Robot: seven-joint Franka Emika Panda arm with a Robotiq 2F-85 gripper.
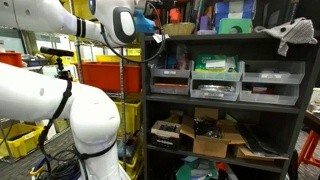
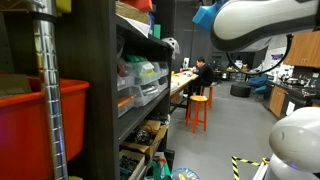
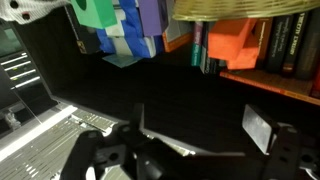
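In the wrist view my gripper stands open, its two fingers wide apart with only dark shelf surface between them. Beyond it, on the top shelf, are a woven basket (image 3: 240, 9), an orange object (image 3: 232, 45) and a row of books (image 3: 285, 45). A purple box (image 3: 153, 16), a blue-and-white striped item (image 3: 128, 38) and a green object (image 3: 95, 12) stand to the left of these. From the first exterior view, the arm's white wrist (image 1: 125, 22) is at the upper left in front of the top shelf; its fingertips are hard to make out there.
Clear plastic bins (image 1: 215, 90) fill the shelf below, and cardboard boxes (image 1: 208, 128) sit lower down. A grey plush animal (image 1: 290, 32) hangs at the shelf's right end. Red bins (image 2: 30, 125) stand beside the rack, and a person (image 2: 200, 78) sits in the background.
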